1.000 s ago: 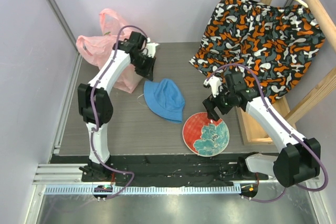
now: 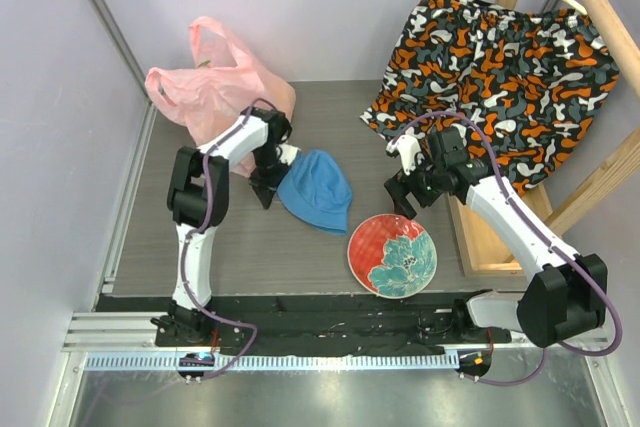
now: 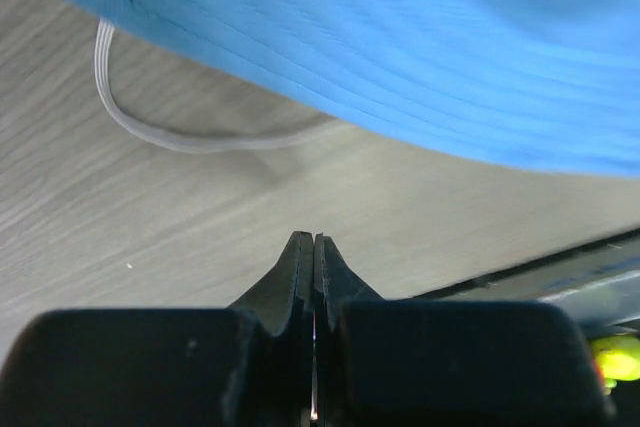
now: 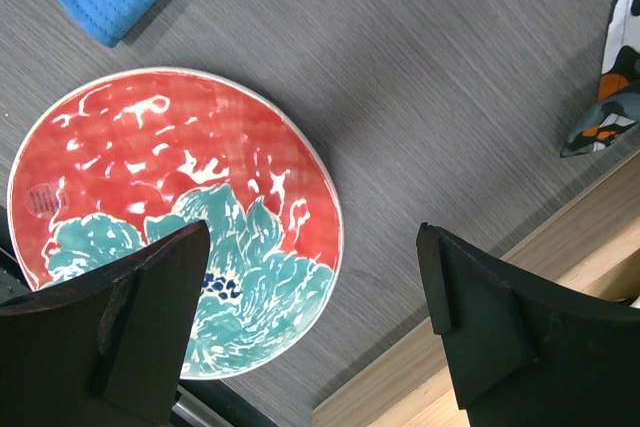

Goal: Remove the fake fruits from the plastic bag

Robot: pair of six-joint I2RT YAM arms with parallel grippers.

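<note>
A pink plastic bag (image 2: 225, 82) stands at the back left of the table. A bit of green shows near its top; the rest of its contents is hidden. My left gripper (image 2: 265, 199) is in front of the bag, at the left edge of a blue hat (image 2: 318, 192). In the left wrist view the fingertips (image 3: 300, 252) meet with nothing between them, and the hat's brim spans the top. Above the table near the round plate (image 2: 365, 244), my right gripper stands open and empty.
Patterned camouflage cloth (image 2: 490, 77) hangs from a wooden rack (image 2: 490, 269) on the right. A white cord (image 3: 190, 143) trails from the hat. Bare table lies at the front left and between hat and cloth.
The left gripper has come down and toward the front, from beside the bag to the blue hat's left edge. My right arm has barely shifted; bag, hat and plate look unmoved.
</note>
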